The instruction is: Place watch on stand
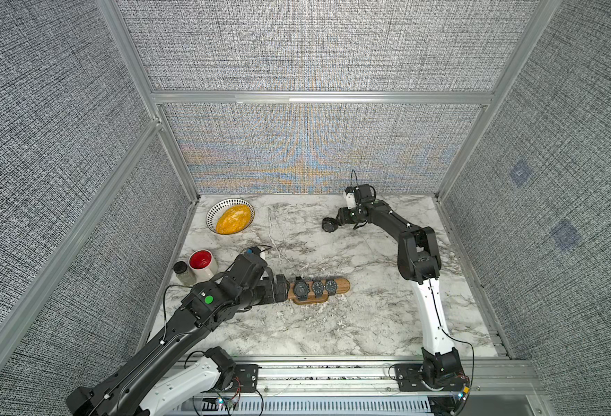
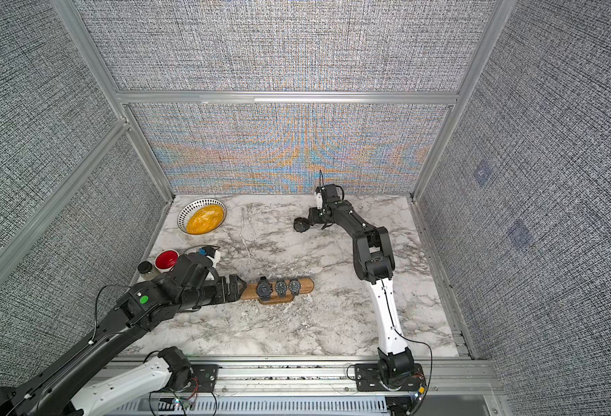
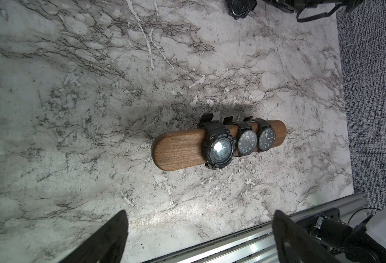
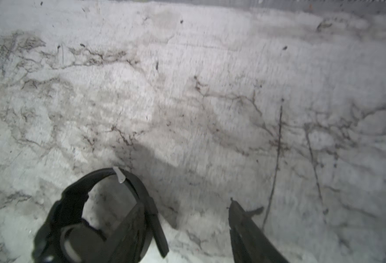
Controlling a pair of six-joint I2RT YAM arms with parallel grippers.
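A loose black watch (image 1: 329, 224) lies on the table toward the back, its strap forming a ring in the right wrist view (image 4: 147, 197). Right beside it, my right gripper is part open; one finger overlaps the strap in that view and the other is over bare table. Whether they touch cannot be told. The wooden watch stand (image 3: 177, 150) lies across the front middle and carries a large black watch (image 3: 220, 150) and two smaller watches (image 3: 247, 142). Over the stand's left end, my left gripper hangs open and empty.
On the left stand a white mug with red inside (image 1: 202, 260) and a dark-lidded jar (image 1: 182, 271), close to my left arm. A patterned bowl (image 1: 211, 220) with an orange-yellow item is at the back left. The table's right side is mostly clear.
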